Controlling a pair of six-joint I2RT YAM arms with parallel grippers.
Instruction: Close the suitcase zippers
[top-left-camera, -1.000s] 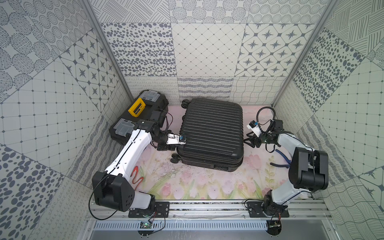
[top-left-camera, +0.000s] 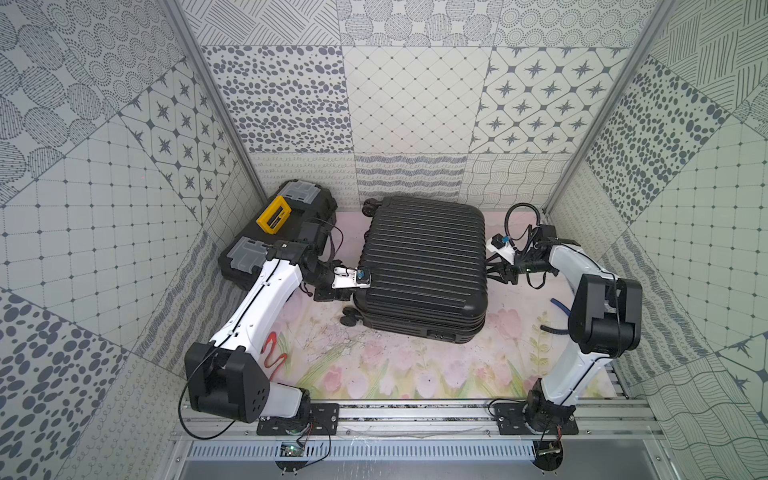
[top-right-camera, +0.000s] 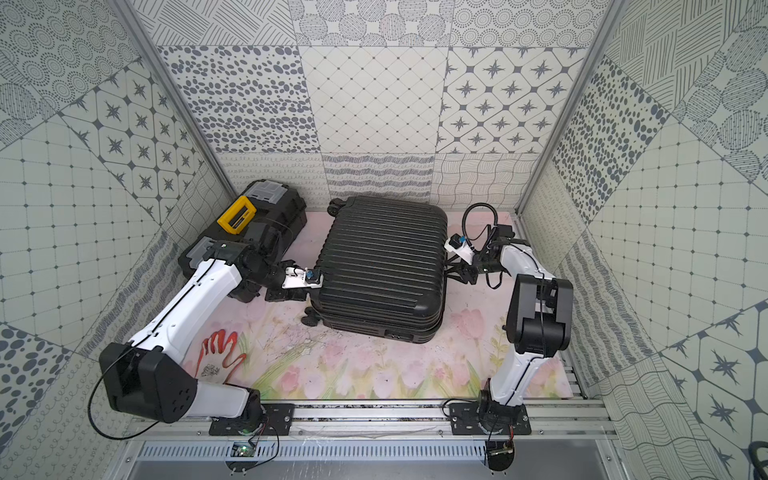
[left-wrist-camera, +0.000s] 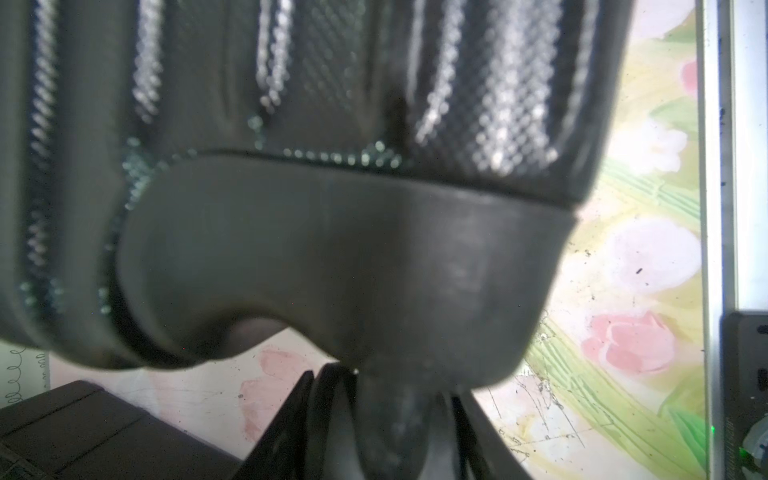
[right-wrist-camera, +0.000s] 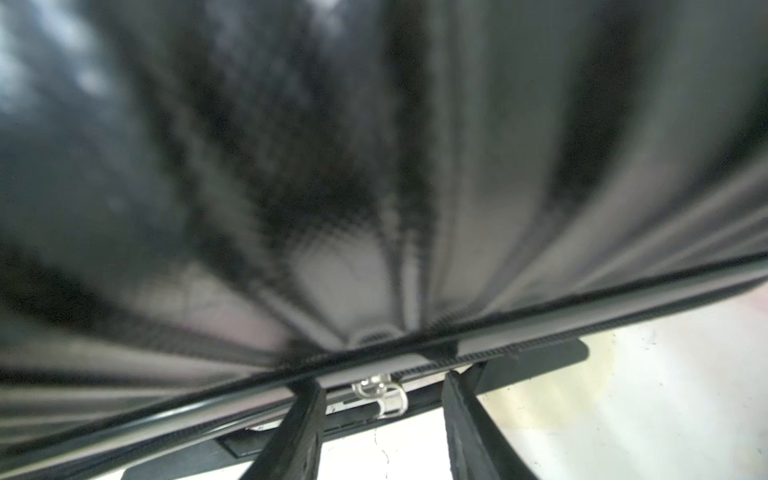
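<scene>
The black ribbed suitcase (top-left-camera: 420, 256) lies flat in the middle of the pink floral surface. My left gripper is at its lower left corner, shut on a dark part of that corner, its exact shape unclear behind the corner. My right gripper is at the suitcase's right side. In the right wrist view its fingers stand apart on either side of a silver zipper pull (right-wrist-camera: 390, 400), which hangs on the zipper seam below the shell's edge. I cannot see the fingers touching the pull.
A black toolbox with a yellow handle (top-left-camera: 273, 214) stands at the back left, close by the left arm. A red and white glove lies front left, a blue tool (top-left-camera: 560, 308) right of the suitcase. The front strip of the floral surface is clear.
My right arm has moved toward the back and left, bringing its gripper close against the suitcase's right side. The left arm and the suitcase look unchanged.
</scene>
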